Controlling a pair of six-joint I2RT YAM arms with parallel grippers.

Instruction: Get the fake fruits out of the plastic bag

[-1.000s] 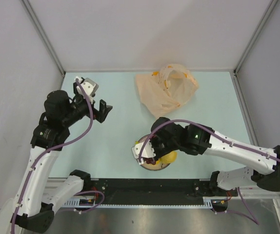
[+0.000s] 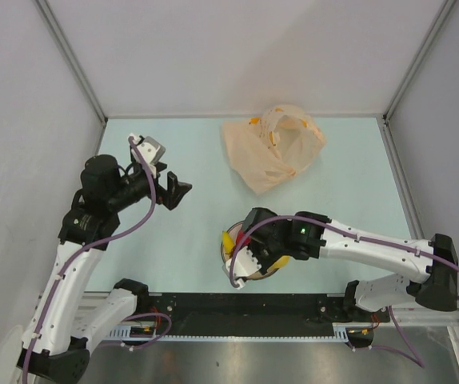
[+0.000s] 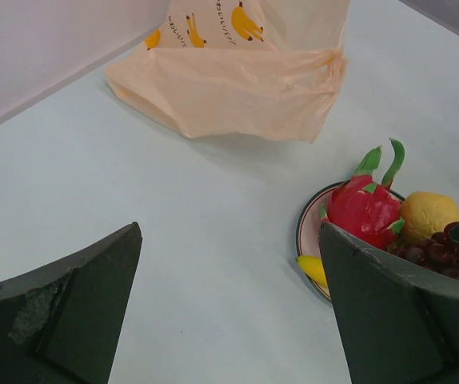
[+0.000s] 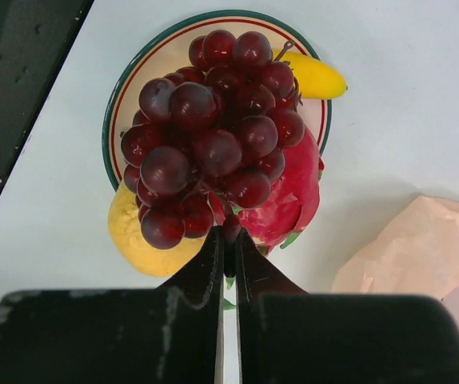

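Dark red grapes (image 4: 213,128) hang over or rest on a round plate (image 4: 117,96); my right gripper is shut on their stem. A red dragon fruit (image 3: 364,210), a round yellow fruit (image 3: 429,214) and a smaller yellow fruit (image 4: 317,78) share the plate with them. Whether the grapes touch the plate, I cannot tell. The peach-coloured plastic bag (image 2: 260,160) lies crumpled at the back, with its mouth open and its inside visible. To the plate's left, my left gripper (image 2: 183,187) stands open and empty above the table.
Bare table (image 2: 165,240) spreads between the left arm and the plate, and more is free at the right. The dark front edge (image 4: 13,88) runs close to the plate. My right arm covers much of the plate from above.
My right gripper has shifted slightly left and toward the front over the plate. The left gripper has drifted a little right and frontward. The bag lies still.
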